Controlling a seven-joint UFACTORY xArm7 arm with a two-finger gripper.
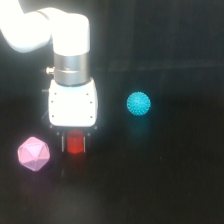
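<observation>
A red block [75, 144] shows directly below the white arm, between the two thin dark fingers of my gripper [74, 144]. One finger stands on each side of it. The view is too coarse to tell whether the fingers press on the block or stand a little apart from it. The block's upper part is hidden under the gripper body.
A pink faceted ball [33, 153] lies on the dark table just left of the gripper. A turquoise knobbly ball [138, 103] lies farther off to the right. The table's right side and front are otherwise clear.
</observation>
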